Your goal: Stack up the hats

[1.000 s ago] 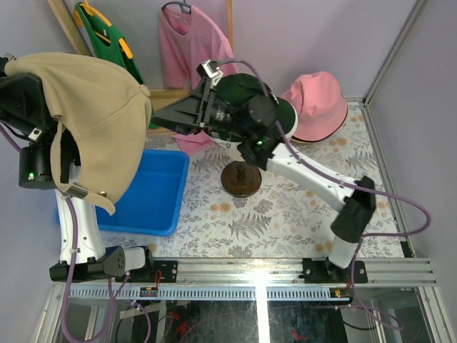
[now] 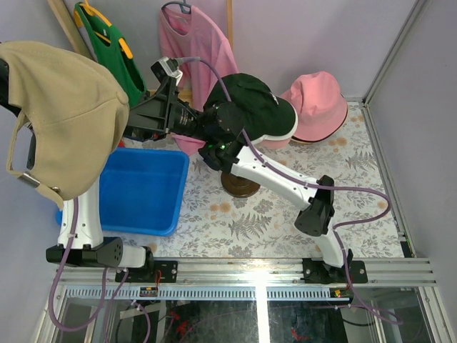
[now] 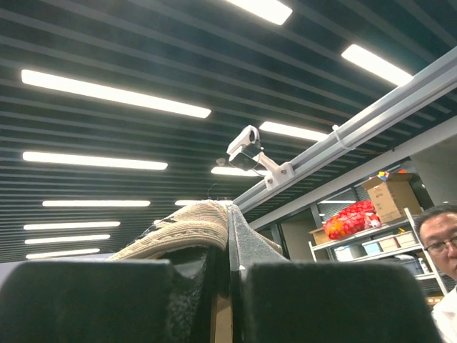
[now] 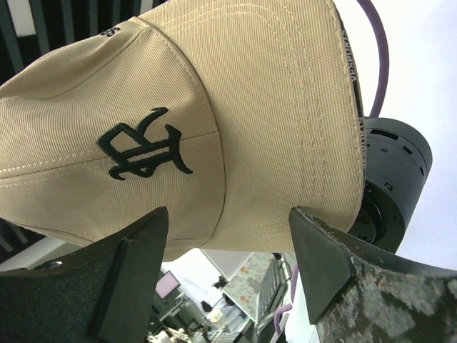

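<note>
A tan cap (image 2: 71, 114) is raised at the left of the top view, covering most of my left gripper. In the left wrist view my left gripper is shut on the cap's cloth edge (image 3: 178, 232). My right gripper (image 2: 139, 118) is just right of the cap; the right wrist view shows it open, the cap (image 4: 178, 136) close above and beyond its fingertips. A dark green cap (image 2: 264, 107) with a white brim sits over a brown stand (image 2: 239, 187), partly hidden by my right arm. A pink bucket hat (image 2: 321, 107) lies at the back right.
A blue tray (image 2: 143, 211) occupies the left of the patterned table. A green vest (image 2: 114, 64) and a pink shirt (image 2: 196, 43) hang at the back. The table's right front (image 2: 364, 236) is largely clear.
My right gripper has moved left, toward the tan cap. The left arm with the cap has shifted slightly up and left, and the cap's hanging position has changed.
</note>
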